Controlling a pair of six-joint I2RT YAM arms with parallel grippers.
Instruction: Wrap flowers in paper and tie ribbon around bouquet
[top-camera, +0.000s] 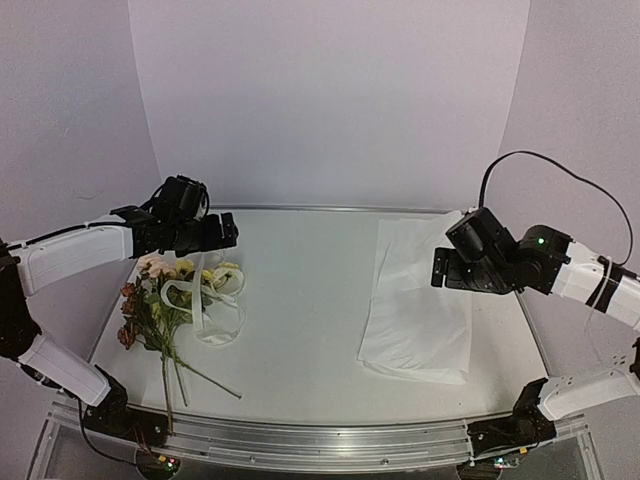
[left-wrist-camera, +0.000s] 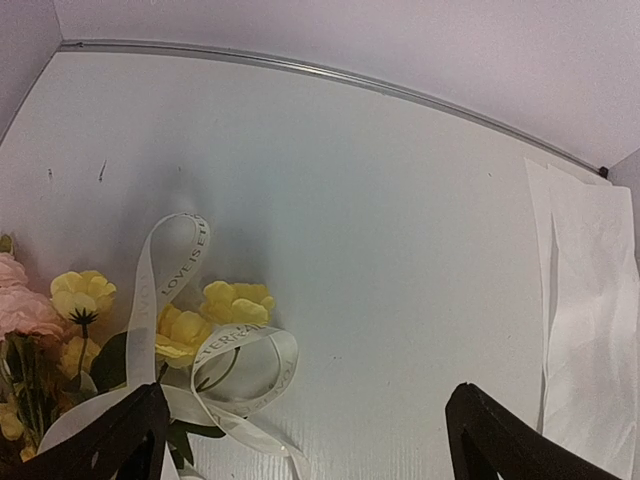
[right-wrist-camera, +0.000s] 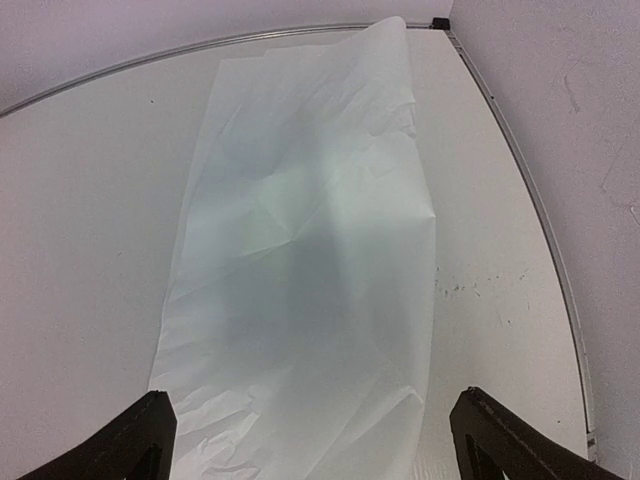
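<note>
Loose on the left of the table lie the fake flowers, yellow blooms (left-wrist-camera: 236, 303), pink blooms (left-wrist-camera: 28, 318) and dark reddish ones (top-camera: 127, 307), stems (top-camera: 166, 375) pointing toward the front edge. A pale printed ribbon (left-wrist-camera: 246, 402) rests in loops over and beside the blooms. Above the flowers' far side my left gripper (top-camera: 222, 231) stands open; its fingers are wide apart in the left wrist view, with nothing visibly gripped. White wrapping paper (right-wrist-camera: 290, 240) is spread flat at the right, slightly creased. Over it hangs my right gripper (top-camera: 447, 268), open and empty.
The middle of the white table (top-camera: 305, 320) is bare. Walls rise at the back and both sides, and a metal rail (top-camera: 320, 438) runs along the front edge. Some stem ends reach over that rail.
</note>
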